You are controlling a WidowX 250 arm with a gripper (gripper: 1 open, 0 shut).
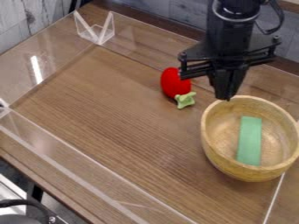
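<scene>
My gripper (226, 73) hangs over the upper right of the table, shut, with nothing visible between its fingers. A red oval object (173, 82) lies left of it, partly behind the dark gripper body, with a small pale green piece (184, 101) just below. A wooden bowl (212, 157) at the lower right holds a green rectangular block (249, 140).
A clear plastic V-shaped piece (91, 26) stands at the upper left. The left and lower middle of the wooden table (93, 131) are clear.
</scene>
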